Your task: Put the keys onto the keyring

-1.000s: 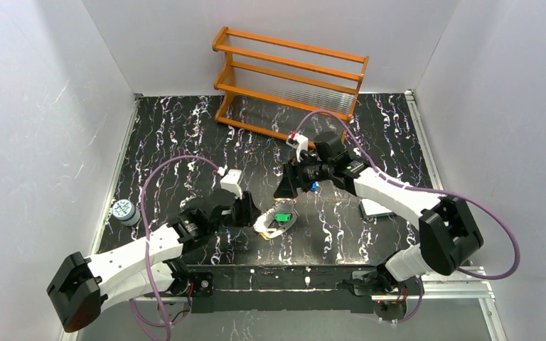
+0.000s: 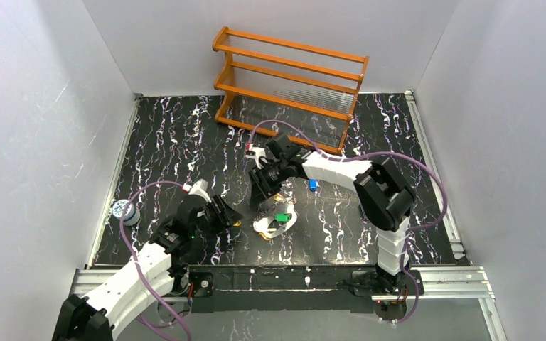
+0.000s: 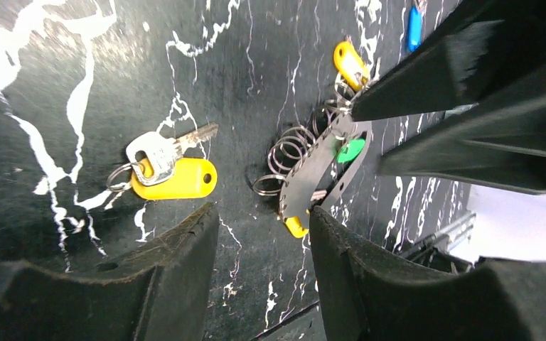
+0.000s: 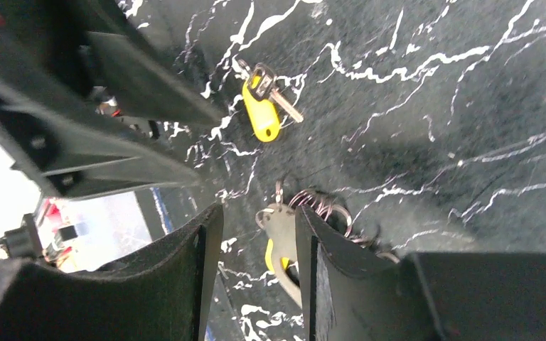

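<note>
In the left wrist view a key with a yellow tag (image 3: 178, 179) lies loose on the dark marbled table; the right wrist view shows this key and tag (image 4: 260, 112) too. The grey keyring holder (image 3: 303, 180), lined with wire rings, rests apart from it. A green tag (image 3: 351, 150) and a yellow tag (image 3: 350, 62) are at the holder. My left gripper is open and empty above the table, left of the holder. My right gripper stands part open, nothing between its fingers, above the holder's ringed end. Its lower part is hidden by those fingers.
The two grippers hover close together, each showing in the other's wrist view. A blue tag (image 2: 313, 185) lies right of the right gripper. Farther off are a wooden rack (image 2: 284, 106) at the back and a round container (image 2: 125, 212) at the left.
My right gripper has swung left, and my left gripper has shifted left and toward the front, tilting over. The holder has stayed in place; the right arm now covers the white box.
</note>
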